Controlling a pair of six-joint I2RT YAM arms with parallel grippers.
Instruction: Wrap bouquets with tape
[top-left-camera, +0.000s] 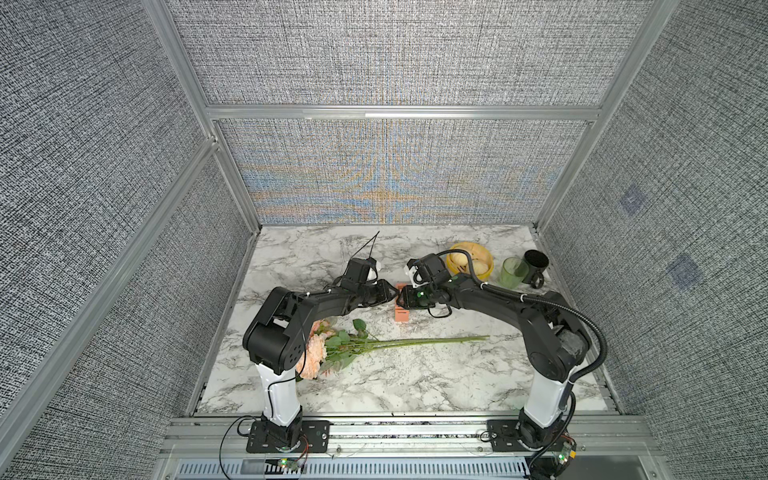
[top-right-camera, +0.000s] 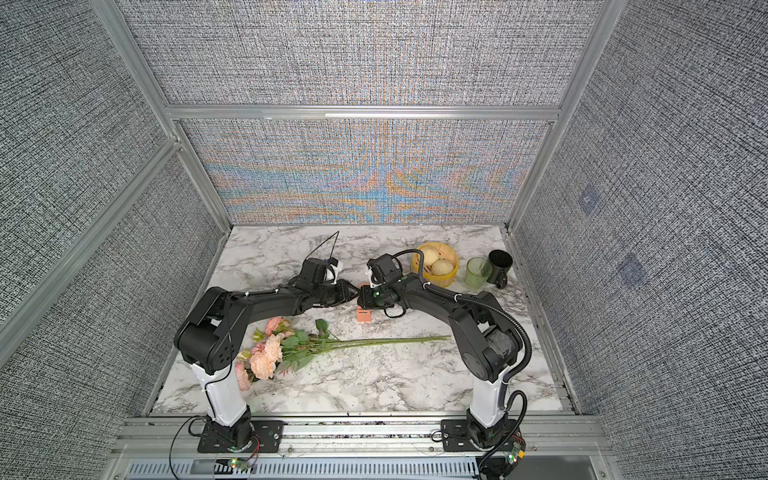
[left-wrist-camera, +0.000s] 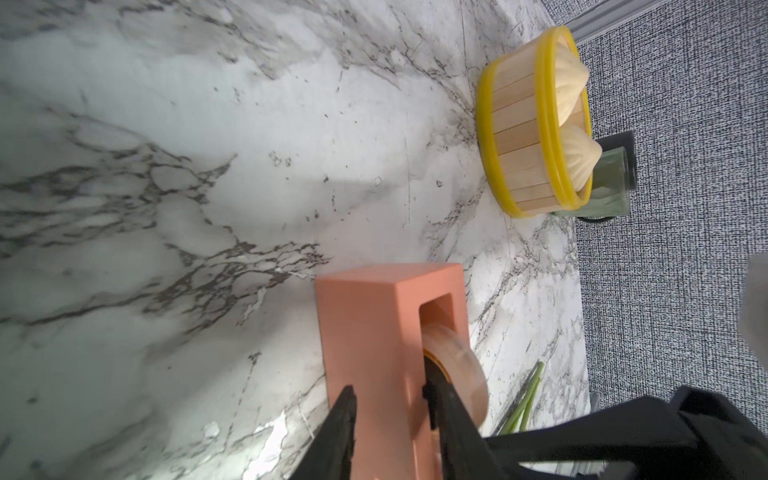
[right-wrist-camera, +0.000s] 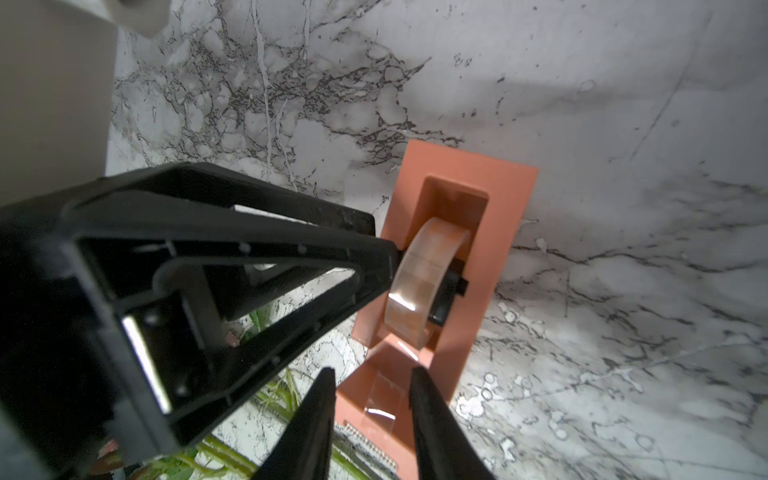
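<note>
A salmon-coloured tape dispenser (top-left-camera: 401, 315) stands mid-table, with a clear tape roll (right-wrist-camera: 424, 276) in its slot. My left gripper is part open over the dispenser's upper body; nothing is clearly held between its fingers. From the other side, my right gripper is part open above the cutter end, with the dispenser's front beneath its fingertips. The two grippers nearly meet over the dispenser. One black left finger (right-wrist-camera: 336, 248) reaches the roll's edge; whether it touches cannot be told. The pink bouquet (top-right-camera: 268, 357) lies nearer the arms, its green stems (top-right-camera: 392, 341) pointing right.
At the back right are a yellow-rimmed basket (top-left-camera: 469, 261) of buns, a green glass (top-left-camera: 513, 273) and a black mug (top-left-camera: 535, 265). The back left and front right of the marble table (top-left-camera: 480, 380) are bare.
</note>
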